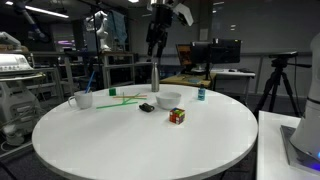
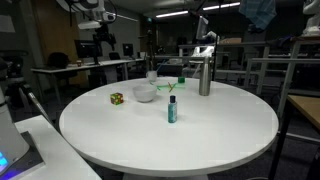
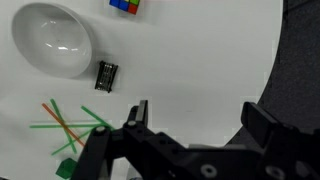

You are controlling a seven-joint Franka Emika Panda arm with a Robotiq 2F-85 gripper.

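My gripper (image 1: 157, 45) hangs high above the far part of the round white table, pointing down. In the wrist view the gripper stands open, with bare table between its spread fingers. A small black block (image 3: 105, 75) lies between the white bowl (image 3: 55, 40) and some green and red sticks (image 3: 65, 125). Beyond the bowl, a colourful puzzle cube (image 3: 125, 6) is cut off by the top edge; exterior view 1 shows the whole cube (image 1: 177, 116). A green block (image 3: 67, 168) lies near the sticks.
A tall metal flask (image 2: 205, 80) stands near the far edge, with a small teal bottle (image 2: 172, 110) elsewhere on the table. A white mug (image 1: 82, 100) holds something blue. The near half of the table (image 1: 140, 150) is clear in exterior view 1.
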